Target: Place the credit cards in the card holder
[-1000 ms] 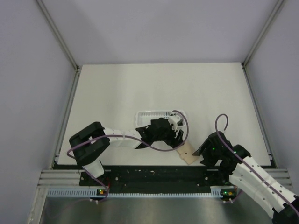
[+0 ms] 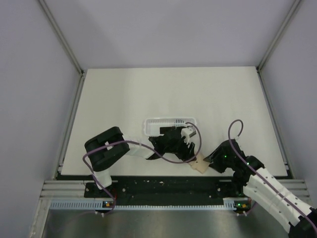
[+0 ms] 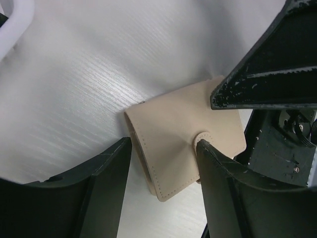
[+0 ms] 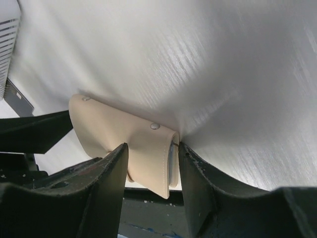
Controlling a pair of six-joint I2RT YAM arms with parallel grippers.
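Observation:
A beige card holder (image 2: 200,164) with a stitched edge and a round tab lies near the table's front edge. In the left wrist view my left gripper has one finger against the holder's edge and the other at its tab, with the beige holder (image 3: 171,129) between them. The right wrist view shows my right gripper shut on the opposite end of the holder (image 4: 116,129), its open edge folded between the fingers. Dark cards (image 2: 170,130) appear in the white basket, partly hidden by the left arm.
Behind the left gripper stands the white basket (image 2: 147,127). A black strip (image 2: 163,191) borders the table's front, close to the holder. Most of the white table (image 2: 173,91) behind the basket is bare.
My left gripper has come slightly right and toward the front, onto the holder's near left part. The right arm has barely moved, and the holder looks shifted slightly.

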